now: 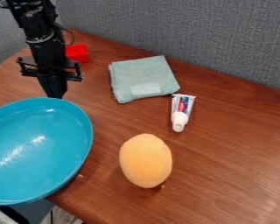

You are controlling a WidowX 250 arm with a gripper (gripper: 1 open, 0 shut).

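My black arm comes in from the top left, and its gripper points down just above the upper edge of a blue plate. Whether the fingers are open or shut is hard to see. An orange egg-shaped object lies right of the plate. A white toothpaste tube lies above it, and a folded pale green cloth lies farther back.
A red block sits behind the arm. The wooden table is clear on the right. A grey padded wall runs along the back, and the table's front edge is at bottom left.
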